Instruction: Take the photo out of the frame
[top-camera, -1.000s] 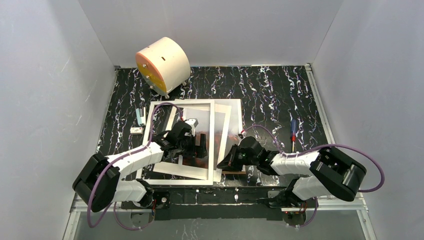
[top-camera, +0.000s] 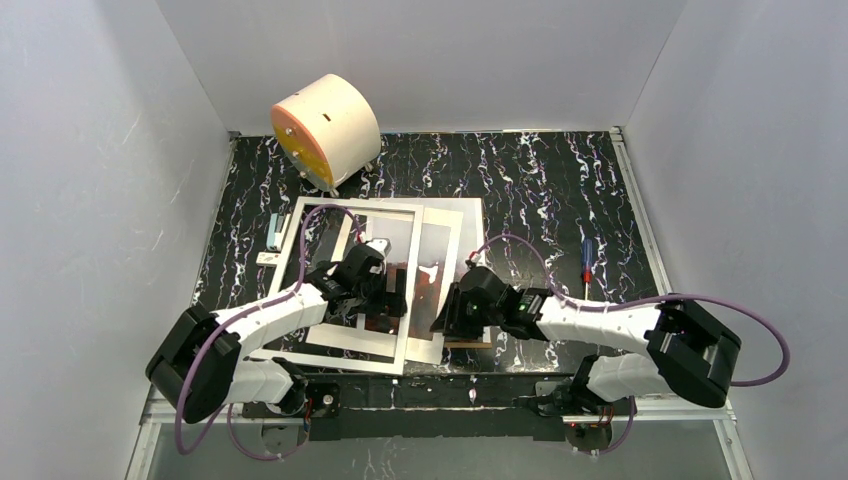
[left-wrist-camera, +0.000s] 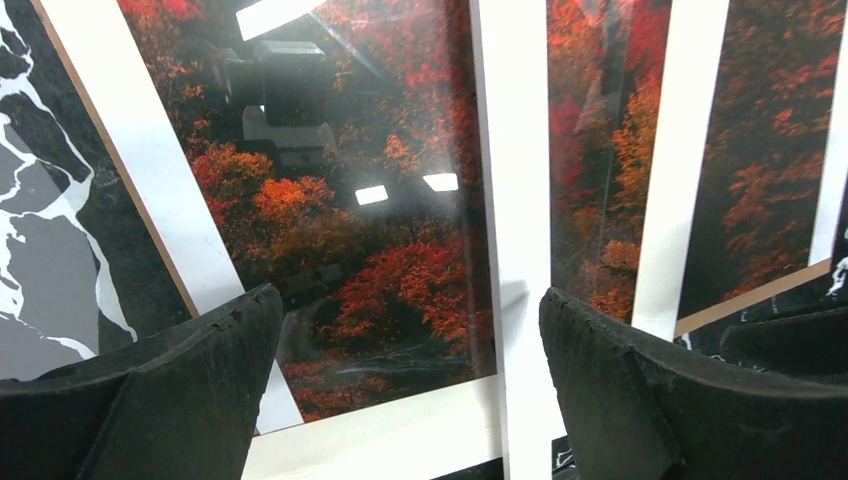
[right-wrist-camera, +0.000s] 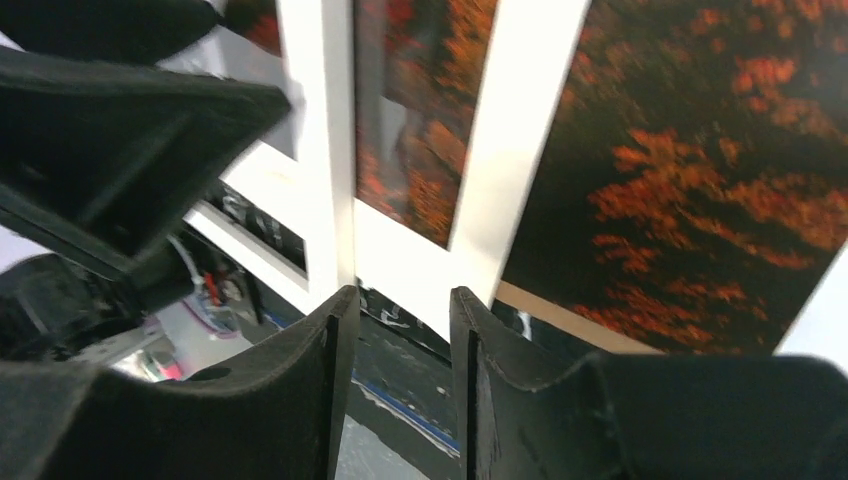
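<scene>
A large white outer frame (top-camera: 413, 255) lies slightly skewed on the left, over a white mat (top-camera: 440, 305) and glass. Through their openings the autumn-tree photo (left-wrist-camera: 340, 230) shows; part of the photo (right-wrist-camera: 690, 180) lies uncovered on the right. My left gripper is open above the sheets, its fingers apart on either side of a see-through area and nothing held. The right gripper stands part open near the mat's front corner, the mat strip (right-wrist-camera: 505, 170) just beyond its fingertips; nothing shows in the gap.
A cream drum (top-camera: 335, 125) stands at the back left. A screwdriver (top-camera: 587, 262) lies at the right, and small white and blue items (top-camera: 276, 232) lie left of the frame. The marble table (top-camera: 545, 190) is clear at the back right.
The outer frame's front end has swung left, leaving it skewed. My right gripper has moved slightly left. The left arm has hardly moved.
</scene>
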